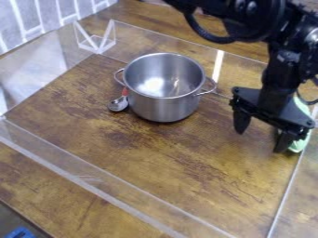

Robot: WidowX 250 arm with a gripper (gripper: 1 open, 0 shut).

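Observation:
A steel two-handled pot (165, 88) stands upper middle on the wooden table. A metal spoon with a red part (118, 103) lies at its left side. My black gripper (262, 132) is open at the right, with its fingers low over the table. A pale green object (300, 139) lies just behind it at the right edge, mostly hidden by the gripper.
Clear plastic edging (74, 177) borders the wooden work area. The middle and front of the table (137, 167) are bare. A small blue object (19, 232) shows at the lower left corner.

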